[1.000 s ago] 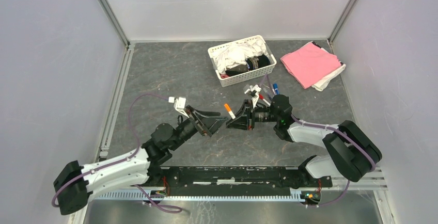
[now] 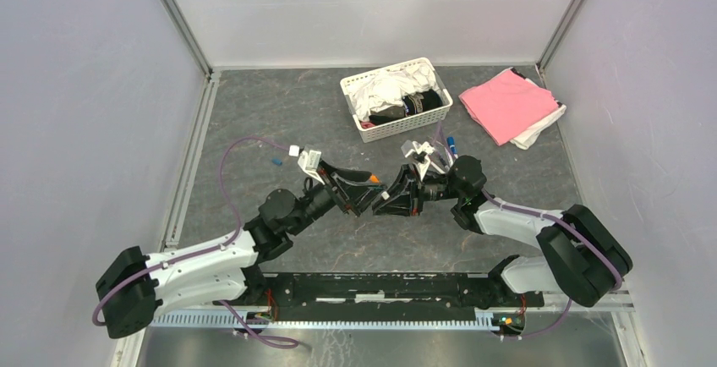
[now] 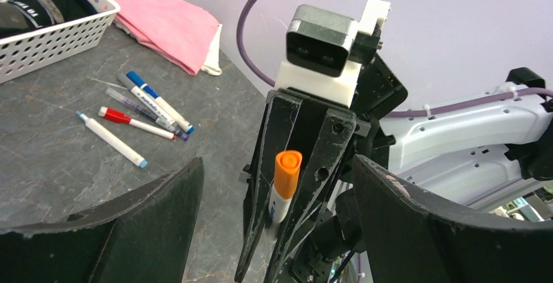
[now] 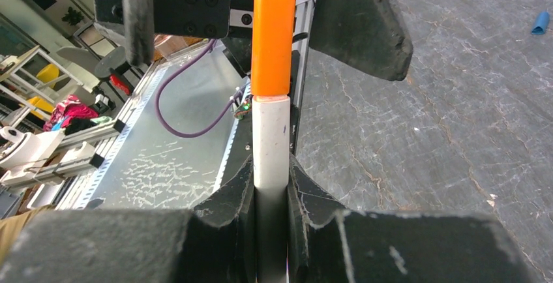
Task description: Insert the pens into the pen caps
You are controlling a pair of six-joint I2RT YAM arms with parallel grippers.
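My right gripper is shut on a white pen (image 4: 270,139) with an orange cap (image 4: 272,42), held upright. My left gripper is open around the orange-capped end, its fingers on either side, apparently not closed on it. In the left wrist view several other pens lie loose on the table: a white pen with light-blue ends (image 3: 111,139), a red-capped marker (image 3: 117,115), a blue-capped marker (image 3: 147,87) and others. A small blue cap lies alone on the table, also seen in the top view at the left.
A white basket (image 2: 372,134) of cloths stands at the back centre. Pink and white folded cloths (image 2: 503,101) lie at the back right. The left part of the table (image 2: 237,105) is mostly clear.
My left gripper has moved right and slightly up, closing in around the orange end of the held pen. My right arm has shifted slightly right.
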